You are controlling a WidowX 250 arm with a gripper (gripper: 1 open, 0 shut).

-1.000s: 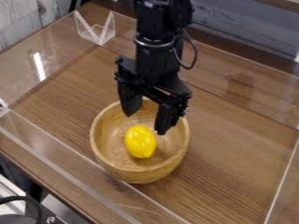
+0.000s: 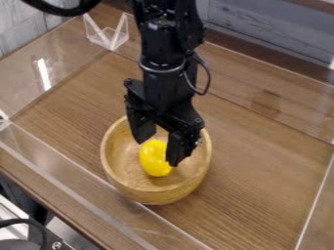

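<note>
A round tan bowl [image 2: 125,176] sits on the wooden table, holding a yellow object [image 2: 155,158] that looks like a lemon or toy fruit. My black gripper [image 2: 159,129] hangs over the bowl, its fingers reaching down around the top of the yellow object and partly in front of the bowl's back. Whether it touches the object, and how far the fingers are apart, is unclear.
A clear plastic piece [image 2: 107,29] stands at the back left, and another clear item lies at the left edge. A black cable [image 2: 29,229] curves at the lower left. The table right of the bowl is bare.
The gripper has shifted slightly to the left and down toward the yellow object. The bowl and the object look nearly unchanged.
</note>
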